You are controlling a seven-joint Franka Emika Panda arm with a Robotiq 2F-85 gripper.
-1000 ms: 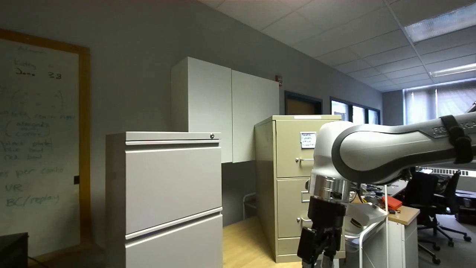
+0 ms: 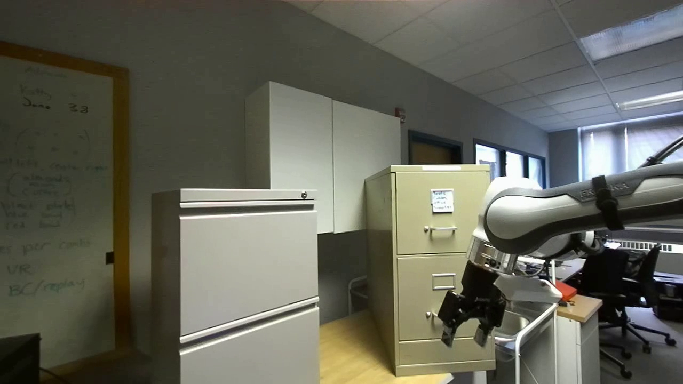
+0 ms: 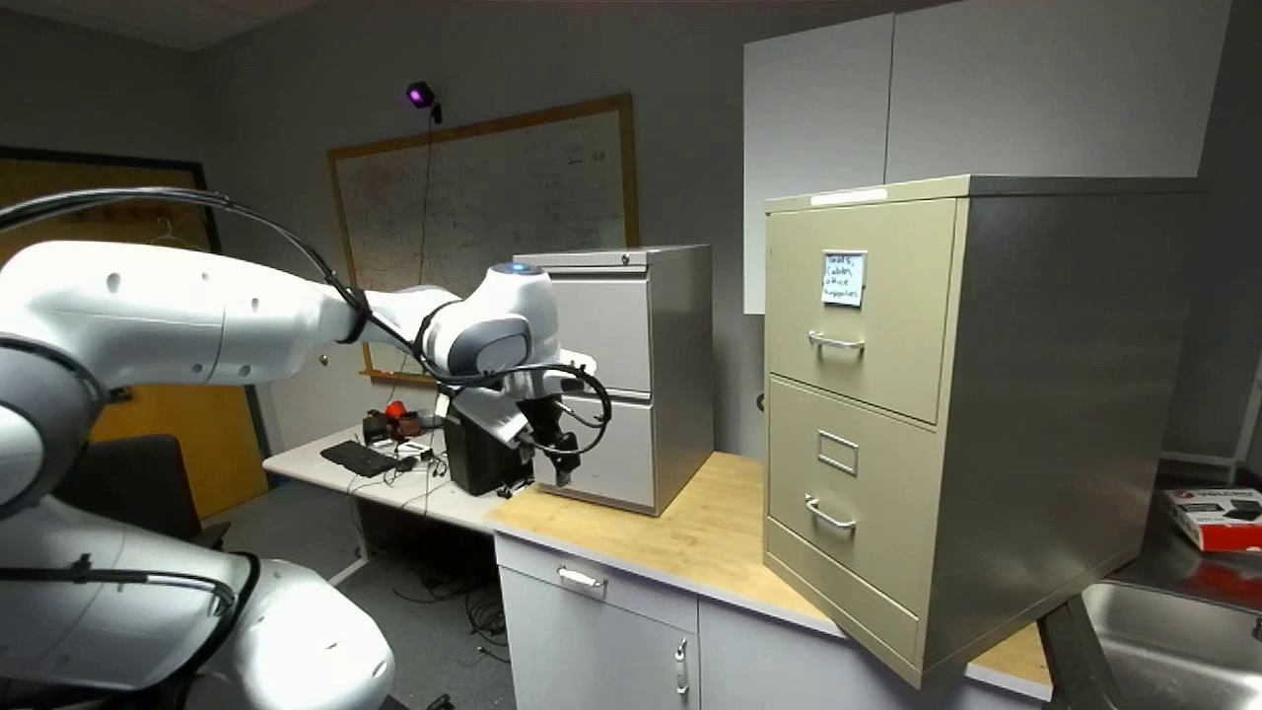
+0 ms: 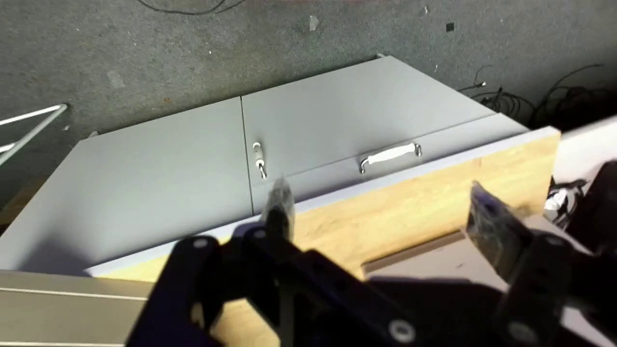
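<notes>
My gripper (image 2: pixel 464 340) hangs from the white arm with its fingers (image 4: pixel 494 231) spread and nothing between them. In the wrist view it looks down over the front of the wooden counter (image 4: pixel 422 199). Below the counter are grey doors, one with an upright handle (image 4: pixel 259 157), and a drawer with a white handle (image 4: pixel 393 153). In exterior view 1 the gripper is before the lower drawer of the beige filing cabinet (image 3: pixel 858 473); contact does not show. Both beige drawers are closed, and the upper one has a handwritten label (image 3: pixel 843 278). A grey filing cabinet (image 2: pixel 246 262) stands farther left, drawers closed.
Between the two filing cabinets lies a bare stretch of counter. White wall cupboards (image 3: pixel 982 95) hang behind the beige cabinet. A sink (image 3: pixel 1177 639) and a red-and-white box (image 3: pixel 1219 517) are at the right. A desk (image 3: pixel 432 497) stands left.
In exterior view 1, the arm and gripper have moved up and to the right, appearing smaller. More of the beige cabinet's upper handle shows. The cabinets have not moved.
</notes>
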